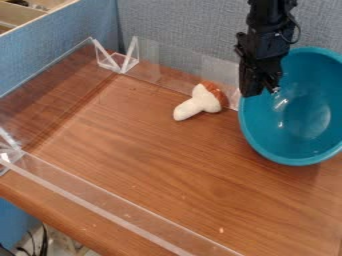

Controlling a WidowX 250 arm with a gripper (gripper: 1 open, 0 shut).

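Observation:
My black gripper point(265, 85) hangs at the upper right, over the left rim of a large teal bowl point(302, 130); its fingertips are small and partly dark against the bowl, looking shut with nothing clear between them. A toy mushroom point(197, 103) with a white stem and orange cap lies on the wooden surface point(134, 150), left of the bowl and apart from it.
Clear plastic barriers with clear corner brackets point(116, 60) edge the surface at the back, left and front. Grey padded walls point(174, 20) stand behind, and a wooden box point(16, 18) is at the upper left. The middle and front of the surface are clear.

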